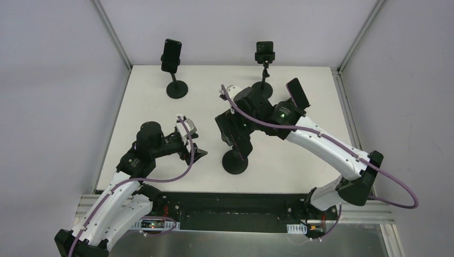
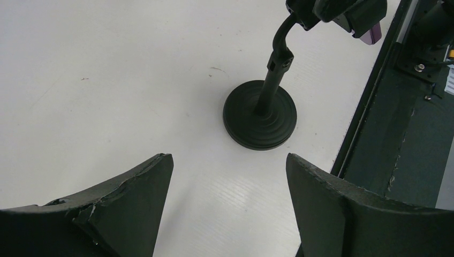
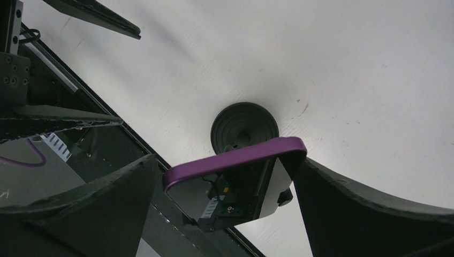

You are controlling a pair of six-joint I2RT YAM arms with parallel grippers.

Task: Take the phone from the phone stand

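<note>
In the right wrist view a purple-edged phone stands in its stand, whose round black base shows below it. My right gripper is open around the phone, a finger to each side; whether they touch it is unclear. In the top view that gripper hides most of this phone above the stand base. My left gripper is open and empty, left of that stand, whose base and bent neck show in the left wrist view.
Other phones on stands are at the back left, back centre-right and right, partly behind the right arm. The table's middle left is clear; its front edge lies close to the central stand.
</note>
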